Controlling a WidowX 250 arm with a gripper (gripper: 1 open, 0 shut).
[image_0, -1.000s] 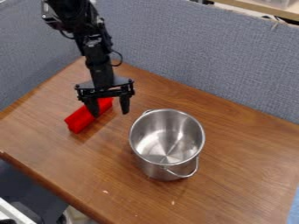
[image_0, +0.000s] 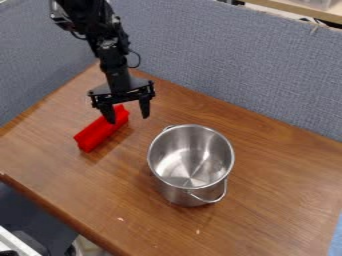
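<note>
A red oblong block (image_0: 96, 134) lies diagonally on the wooden table, left of a steel pot (image_0: 190, 157) with wire handles. My black gripper (image_0: 127, 115) hangs over the upper right end of the block, its fingers apart, one near the block and the other to its right. Whether anything is between them is hard to tell.
The wooden table (image_0: 267, 200) is clear to the right and at the front. Grey padded walls (image_0: 241, 70) stand behind and to the left.
The block and pot look unmoved.
</note>
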